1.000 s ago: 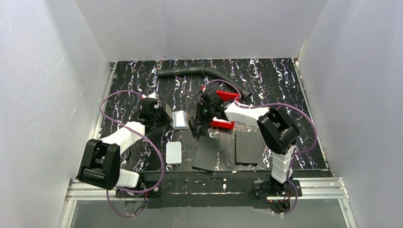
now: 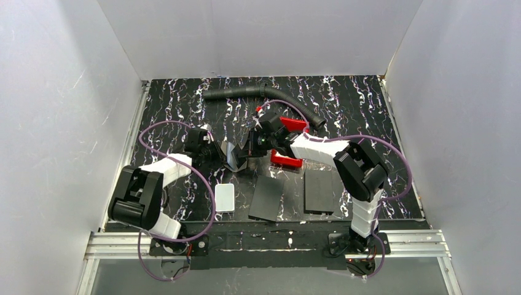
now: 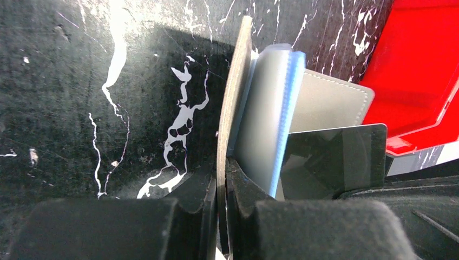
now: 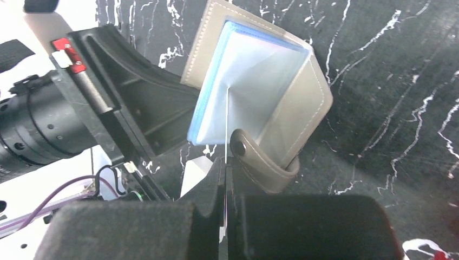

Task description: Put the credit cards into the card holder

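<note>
The grey-beige card holder stands spread open between my two grippers, its clear sleeves with blue edging showing. Its cover runs between the fingers of my left gripper, which is part open around it. A thin dark card is pinched in my right gripper; from the right wrist it appears edge-on, in front of the clear sleeves. Whether the card's edge is inside a sleeve cannot be made out. In the top view the left gripper and right gripper face each other closely.
Behind the right gripper lies a red box. A white rectangular item and two dark flat panels occupy the front. A black corrugated hose lies along the back.
The left gripper has shifted slightly right and the holder has tilted round toward the right gripper. The right gripper has moved a little left with its card, narrowing the gap.
</note>
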